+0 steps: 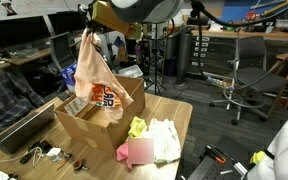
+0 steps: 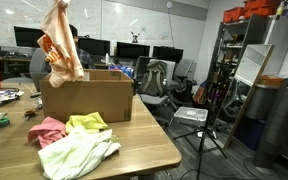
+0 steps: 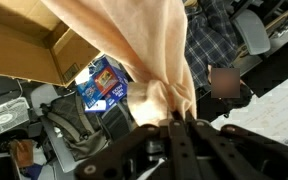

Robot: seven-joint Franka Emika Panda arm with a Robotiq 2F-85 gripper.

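A peach cloth with an orange print (image 1: 102, 85) hangs from my gripper (image 1: 87, 32), high over the left part of the cardboard box (image 1: 92, 132). The gripper is shut on the cloth's top end. In the wrist view the cloth (image 3: 149, 50) runs up from between the fingers and covers much of the picture. In the second exterior view the cloth (image 2: 62, 40) hangs at the box's left, its lower end around the box's rim; the gripper is out of that frame. Part of the box's inside is hidden behind the cloth.
In front of the box lie a pink cloth (image 2: 46, 132), a yellow cloth (image 2: 86, 122) and a white cloth (image 2: 76, 153). Cables and small parts (image 1: 46, 150) clutter the table's left. The table's right front (image 2: 149, 148) is bare.
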